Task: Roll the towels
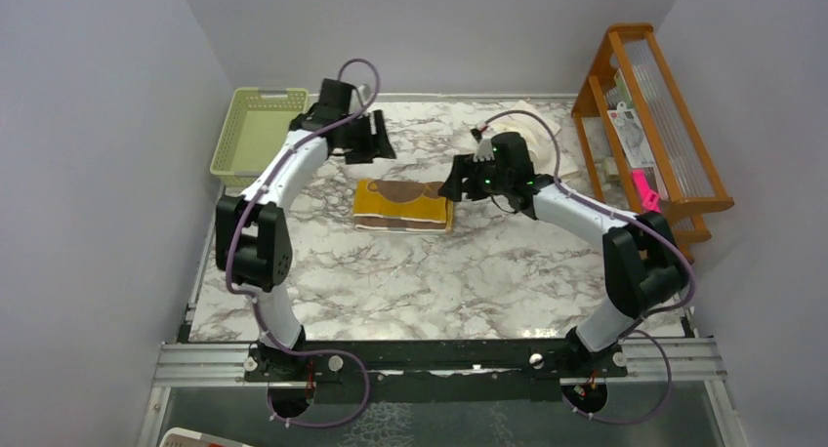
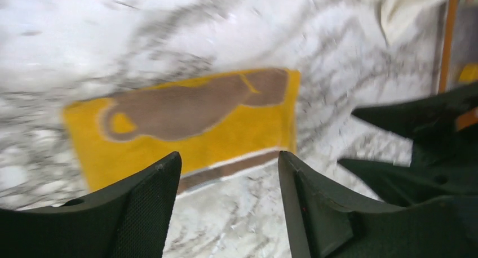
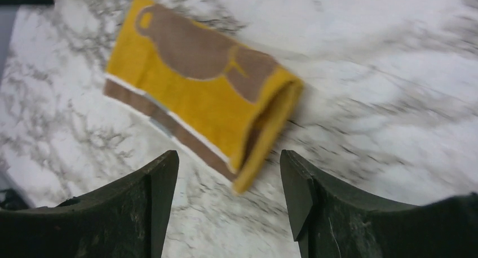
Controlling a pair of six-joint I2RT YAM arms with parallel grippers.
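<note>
A folded yellow and brown towel (image 1: 400,205) lies flat in the middle of the marble table, its right end a loose fold, seen also in the left wrist view (image 2: 186,123) and right wrist view (image 3: 197,83). My left gripper (image 1: 376,135) hangs open above and behind it, nothing between its fingers. My right gripper (image 1: 454,183) is at the towel's right end, open and empty, just above it.
A green basket (image 1: 259,140) stands at the back left. A cream cloth (image 1: 537,135) lies at the back right beside a wooden rack (image 1: 683,125). The front of the table (image 1: 439,281) is clear.
</note>
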